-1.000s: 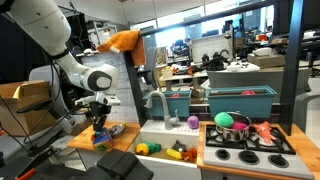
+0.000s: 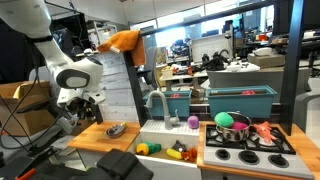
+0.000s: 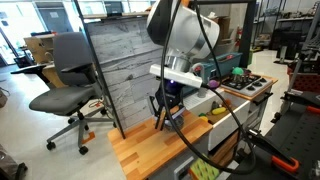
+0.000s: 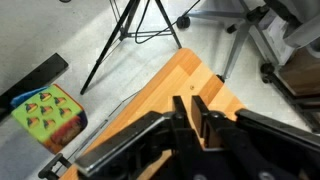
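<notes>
My gripper (image 2: 74,106) hangs over the left end of the wooden counter (image 2: 92,140). In the wrist view its two dark fingers (image 4: 179,107) stand close together with a narrow gap, and I make out nothing between their tips. In exterior view 2 the gripper (image 3: 160,122) points down above the wood. A box with a green, yellow and pink patterned face (image 4: 50,117) shows at the left of the wrist view, beyond the counter's edge and apart from the fingers. What supports the box is hidden.
A metal bowl (image 2: 115,130) sits on the counter to the right. Past it are a faucet (image 2: 158,104), an open drawer of toys (image 2: 180,151) and a stove (image 2: 250,150). An office chair (image 3: 70,90) and a tripod (image 4: 130,25) stand on the floor nearby.
My arm has moved left and the gripper has risen. A blue object under the gripper about a second ago no longer shows there in exterior view 1.
</notes>
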